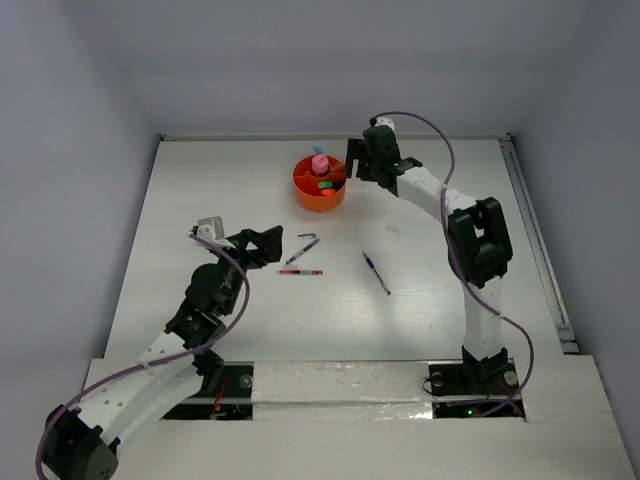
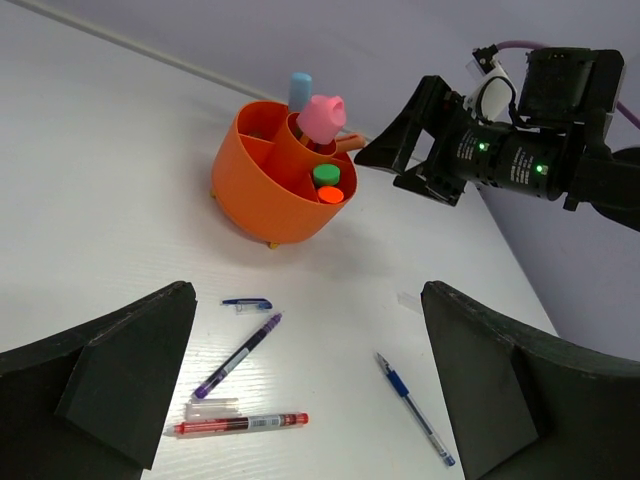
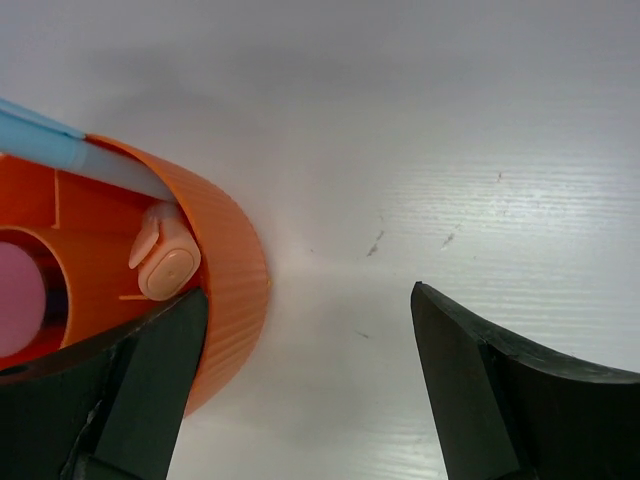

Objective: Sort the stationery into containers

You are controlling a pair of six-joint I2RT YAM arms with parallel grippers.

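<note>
An orange compartment organizer (image 1: pixel 318 200) at the back holds a light blue item (image 2: pixel 300 90), a pink piece (image 2: pixel 321 118), green and orange items. My right gripper (image 1: pixel 357 158) is just right of it, fingers apart; in the right wrist view the left finger is by the orange wall, nothing visible held. My left gripper (image 1: pixel 265 245) stands open at the left, empty. On the table lie a purple pen (image 2: pixel 238 355), a red pen (image 2: pixel 240 423), a blue pen (image 2: pixel 415 410), a blue cap (image 2: pixel 247 303) and a clear cap (image 2: pixel 212 408).
The white table (image 1: pixel 180 180) is clear at the left and right. A faint clear piece (image 2: pixel 408 300) lies right of center. Walls border the back and sides.
</note>
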